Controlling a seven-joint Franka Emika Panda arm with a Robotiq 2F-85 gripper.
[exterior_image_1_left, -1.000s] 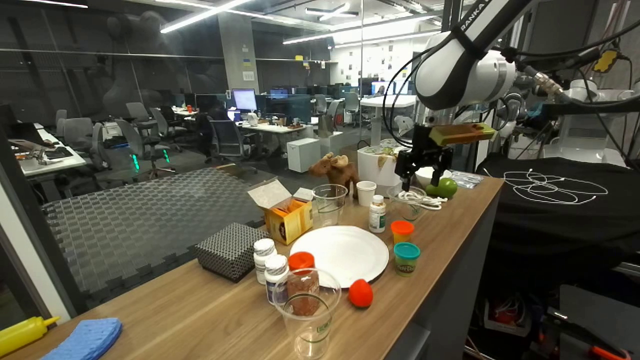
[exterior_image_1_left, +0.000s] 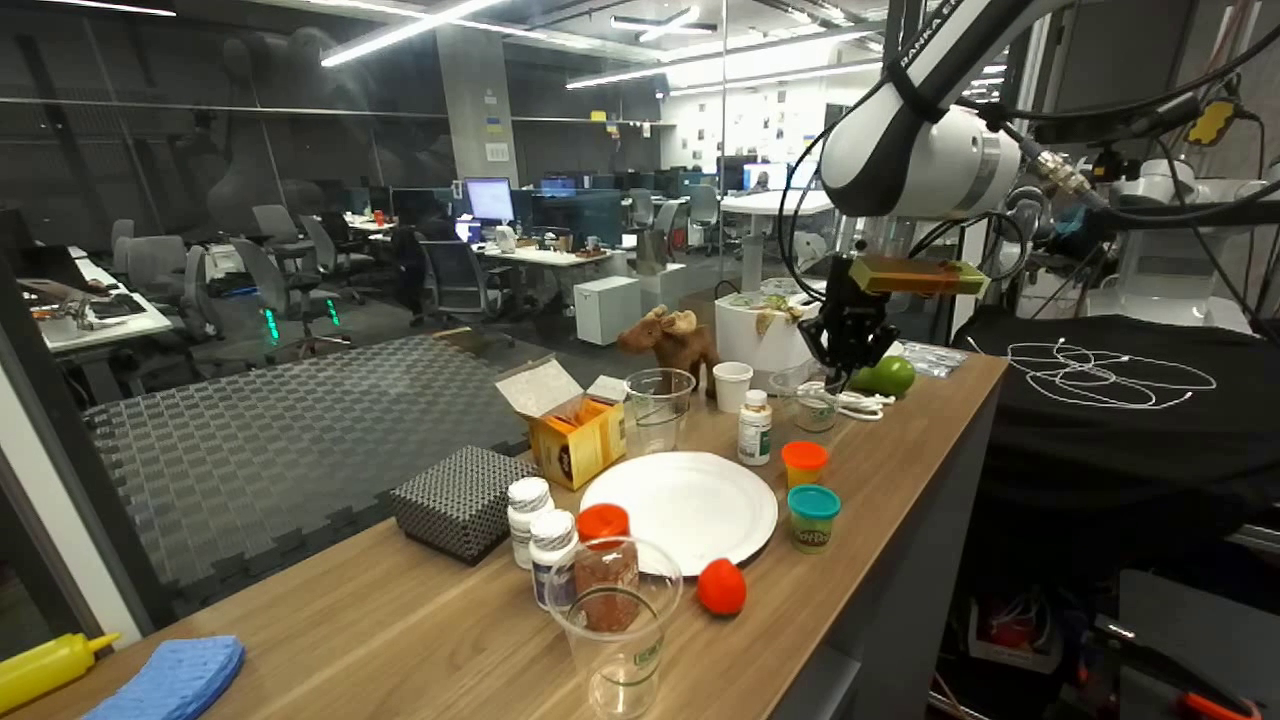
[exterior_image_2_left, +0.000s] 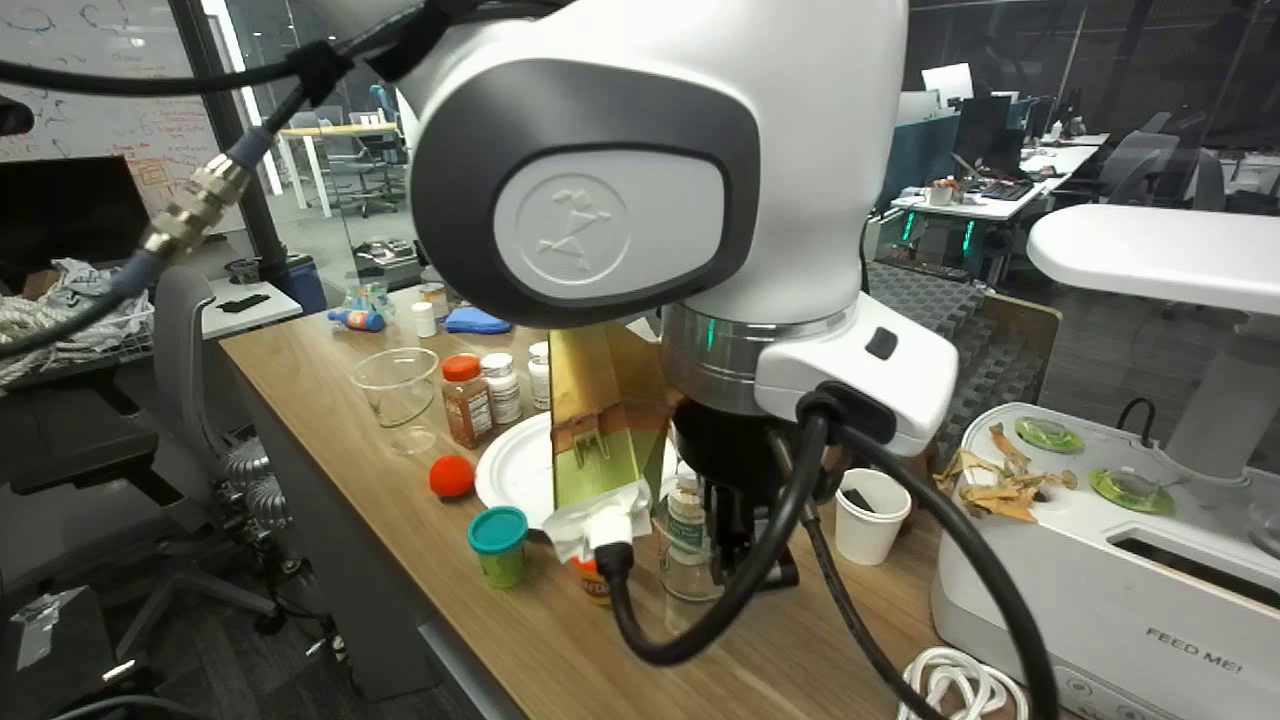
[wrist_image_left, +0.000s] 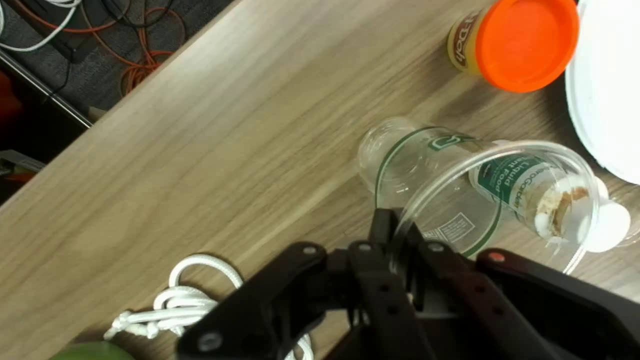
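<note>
Pinched at its rim, a clear plastic cup (wrist_image_left: 429, 174) with green print sits between my gripper's fingertips. In the wrist view my gripper is shut on the near side of that rim, and the cup's mouth opens toward the camera. Behind the clear wall shows a white bottle (wrist_image_left: 516, 186) with a green label. Exterior view 1 has my gripper (exterior_image_1_left: 843, 366) low over the far end of the counter, with the same cup (exterior_image_1_left: 812, 410) just beneath it. The arm covers much of the cup in exterior view 2.
Close by are an orange-lidded tub (exterior_image_1_left: 805, 462), a teal-lidded tub (exterior_image_1_left: 813, 518), a white plate (exterior_image_1_left: 684, 510) and a white paper cup (exterior_image_1_left: 732, 386). White cord (wrist_image_left: 186, 306) and a green fruit (exterior_image_1_left: 894, 376) lie behind. Bare wood runs along the counter's edge.
One second ago the gripper's fingers were spread apart above the cup. Now they have closed together on its rim, with the hand slightly lower. Objects on the counter look unmoved.
</note>
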